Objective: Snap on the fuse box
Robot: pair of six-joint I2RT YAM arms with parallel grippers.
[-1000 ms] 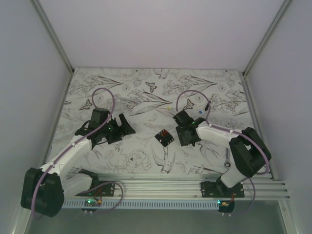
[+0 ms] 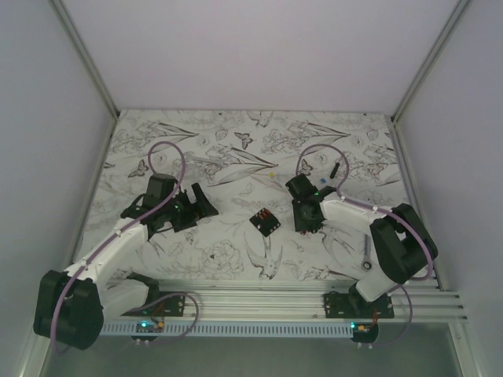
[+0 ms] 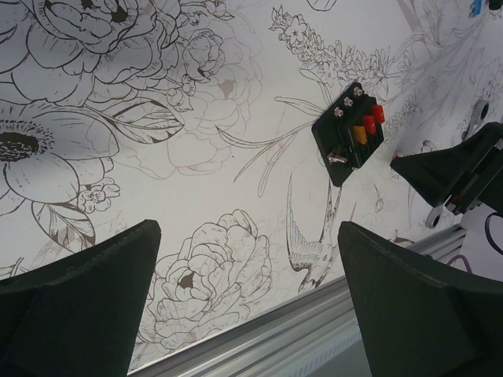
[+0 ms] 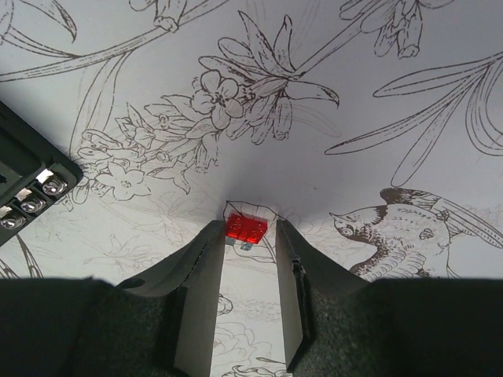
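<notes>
The black fuse box lies mid-table; in the left wrist view the box holds red and orange fuses, and in the right wrist view its corner shows at left. A loose red fuse lies on the table between the parted fingertips of my right gripper, low over it; whether they touch it is unclear. My left gripper stands open left of the box, empty, its dark fingers also at the bottom of the left wrist view.
A small yellow piece, a blue piece and a dark tool lie behind the right gripper. A wrench lies at the right. The back of the table is largely clear.
My right arm has shifted slightly to the right in the top view. The left arm and the fuse box have not visibly moved.
</notes>
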